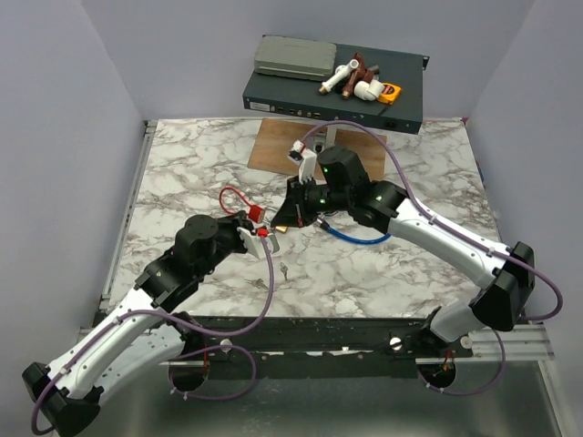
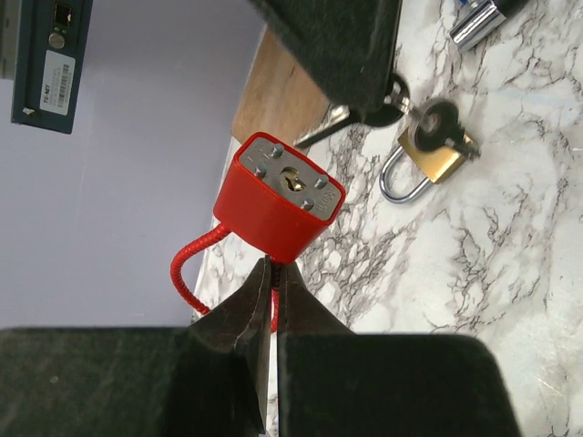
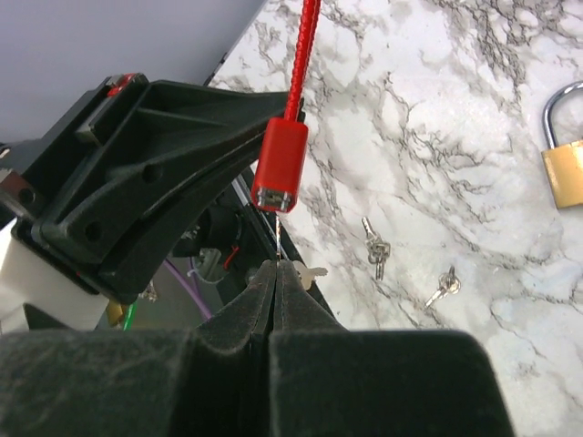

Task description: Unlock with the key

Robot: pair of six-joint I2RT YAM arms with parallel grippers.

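A red padlock with a red cable shackle is up off the table, its metal keyhole face showing in the left wrist view. My left gripper is shut on it at the cable end. Opposite, my right gripper is shut on a thin key, whose blade points at the keyhole face of the padlock with a gap between. Other keys hang from the same bunch beside my right fingers. In the top view both grippers meet above mid-table, hiding much of the padlock.
A brass padlock lies on the marble table just beyond the grippers. Loose keys and another small key lie nearer the front. A blue-cabled lock rests to the right. Behind are a wooden board and a dark box.
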